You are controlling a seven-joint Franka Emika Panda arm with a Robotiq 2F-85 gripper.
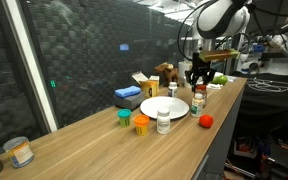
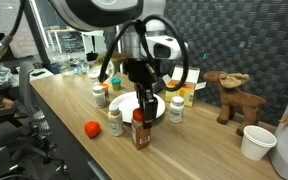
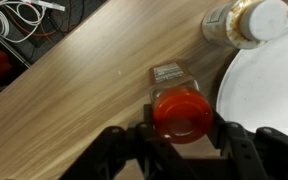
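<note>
An upright bottle with an orange-red cap (image 3: 182,113) and a printed label is between the fingers of my gripper, which is shut on its cap end. In exterior view 2, the gripper (image 2: 141,108) points down over the same bottle (image 2: 141,132), near the table's edge. Exterior view 1 shows this bottle (image 1: 200,90) largely hidden behind another bottle. Whether its base touches the table is unclear.
A white plate (image 2: 127,106) lies close by. A white-capped bottle (image 2: 115,122) and a red ball-like object (image 2: 92,129) stand near the table edge. Beyond are a toy moose (image 2: 238,97) and a white cup (image 2: 256,142). The table's left stretch (image 1: 84,148) is mostly clear, with two containers at its far left end.
</note>
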